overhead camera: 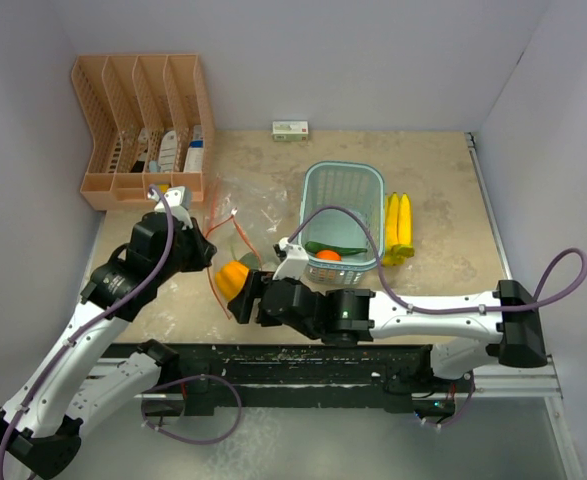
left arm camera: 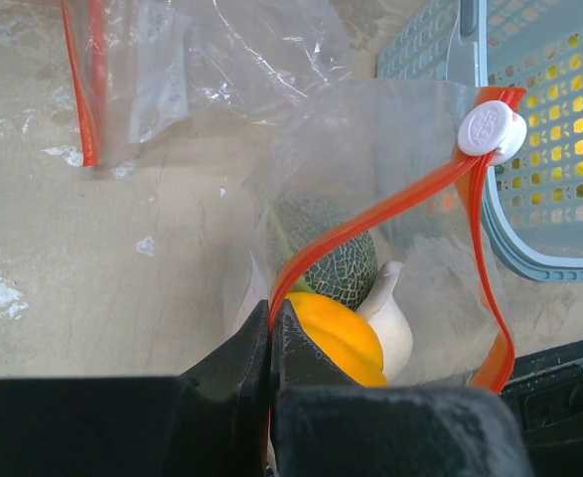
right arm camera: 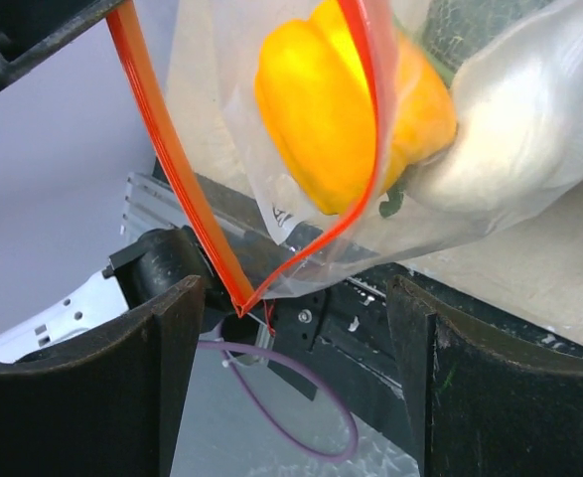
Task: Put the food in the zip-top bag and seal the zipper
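Note:
A clear zip top bag (left arm camera: 425, 234) with an orange zipper edge stands with its mouth spread. Inside it are a yellow pepper (right arm camera: 316, 109), a white bulb-shaped food (left arm camera: 388, 320) and a green netted melon-like food (left arm camera: 343, 260). My left gripper is shut on the orange edge at one side of the mouth. A white slider (left arm camera: 492, 129) sits at the far corner of that edge. My right gripper is open, and the bag's near orange corner (right arm camera: 241, 298) shows between its fingers without visible contact from both.
Right of the bag stands a blue basket (overhead camera: 382, 200) holding a cucumber (overhead camera: 335, 248) and an orange food (overhead camera: 328, 256). Bananas (overhead camera: 400, 225) lie to the right of it. Another clear bag (left arm camera: 172, 70) lies flat behind. A peach rack (overhead camera: 123, 190) fills the back left.

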